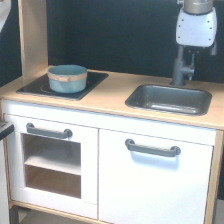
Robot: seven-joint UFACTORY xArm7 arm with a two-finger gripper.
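Observation:
A toy kitchen fills the view. A teal pot [67,81] with a tan band sits on the black cooktop [36,86] at the left of the counter [115,90]. A white robot body [196,28] hangs at the top right, above the faucet [180,68] and the sink [168,98]. Its gripper tips are small or hidden, and their state is unclear.
Below are a left cabinet door [82,172] with an open window showing a shelf and a closed white right door [150,185], both with dark handles. The middle of the counter between cooktop and sink is clear.

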